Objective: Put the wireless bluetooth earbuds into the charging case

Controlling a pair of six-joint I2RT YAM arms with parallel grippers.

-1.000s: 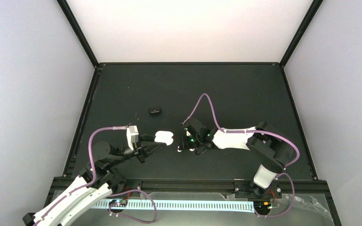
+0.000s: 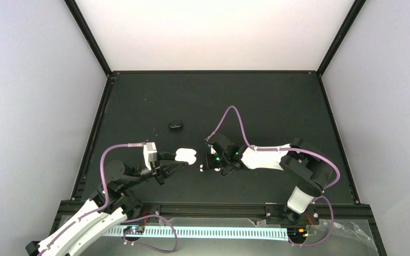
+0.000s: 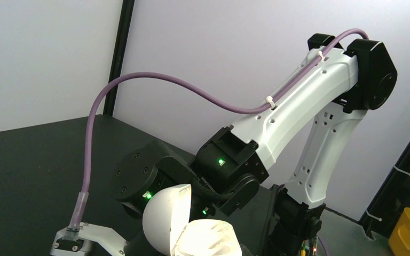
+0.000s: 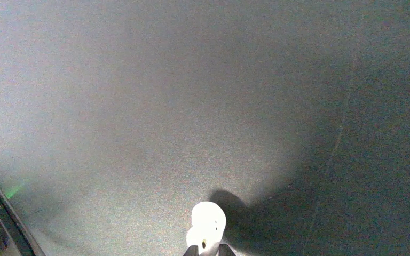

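Note:
The open white charging case is in my left gripper, which is shut on it; the left wrist view shows its rounded lid and its inner tray. Just to its right, my right gripper points down toward the table. At its fingertips a small white earbud shows in the right wrist view; whether it is gripped or only between the fingers I cannot tell.
A small black object lies on the dark mat, behind the grippers. The back half of the mat is otherwise clear. A yellow container stands at the edge of the left wrist view.
The small white earbud at the right gripper's tips has shifted very slightly left. Both arms otherwise look the same.

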